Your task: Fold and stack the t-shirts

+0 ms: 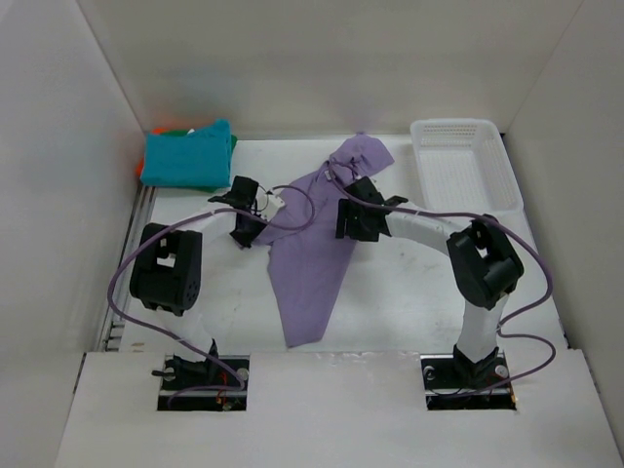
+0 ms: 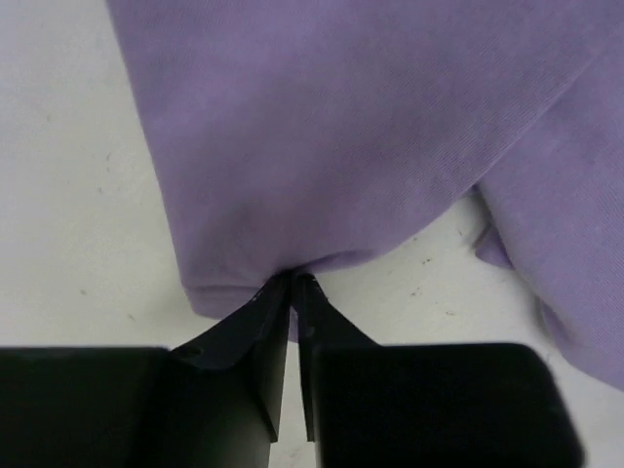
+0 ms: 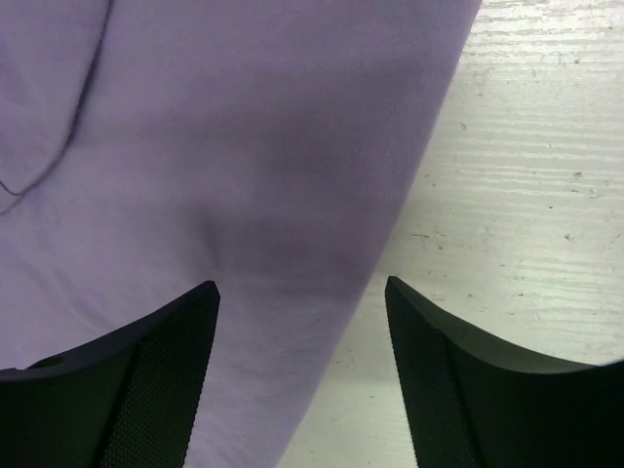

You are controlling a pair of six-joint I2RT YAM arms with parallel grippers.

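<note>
A purple t-shirt (image 1: pixel 310 278) lies spread and partly bunched at the middle of the table, its crumpled end at the back. My left gripper (image 1: pixel 244 236) is at the shirt's left flap; in the left wrist view it (image 2: pixel 292 278) is shut on the fabric (image 2: pixel 322 127) near that flap's edge. My right gripper (image 1: pixel 348 224) is over the shirt's right side; in the right wrist view it (image 3: pixel 302 288) stands open above the fabric's straight edge, with white table beside it.
Folded teal shirts (image 1: pixel 185 161) are stacked on other colored cloth at the back left. An empty white basket (image 1: pixel 466 166) stands at the back right. Bare table lies either side of the purple shirt.
</note>
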